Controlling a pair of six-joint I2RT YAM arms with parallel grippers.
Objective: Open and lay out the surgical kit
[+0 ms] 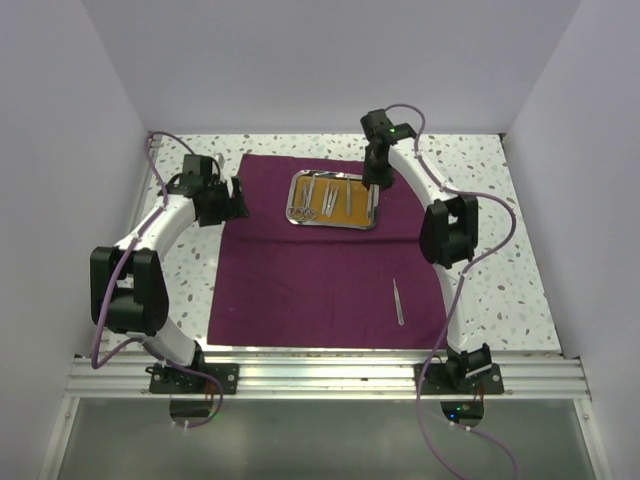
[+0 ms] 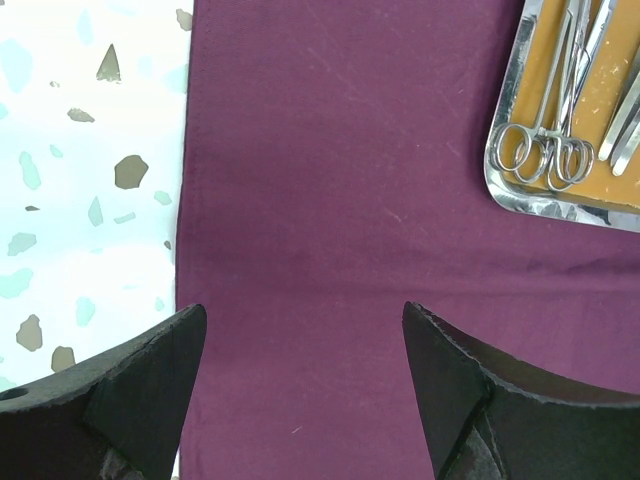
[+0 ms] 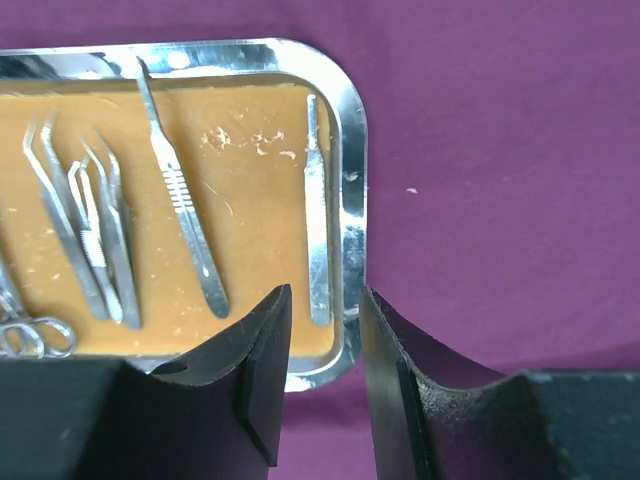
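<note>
The metal tray [image 1: 335, 225] with an orange lining sits on the purple cloth [image 1: 310, 290], toward the back. Inside, along its right wall, lies a slim metal handle [image 3: 316, 230]; a ridged handle [image 3: 185, 205] lies to its left, then several tweezers [image 3: 90, 235]. Ring-handled scissors or clamps [image 2: 560, 150] fill the tray's left end. My right gripper is open by the tray's right side, the slim handle's lower end showing in the gap between its fingers, not gripped. Over the cloth's left edge, my left gripper stands wide open and empty.
One more slim instrument [image 1: 398, 302] lies alone on the cloth at the lower right. Most of the cloth's front half is bare. Speckled tabletop [image 1: 490, 290] shows on both sides.
</note>
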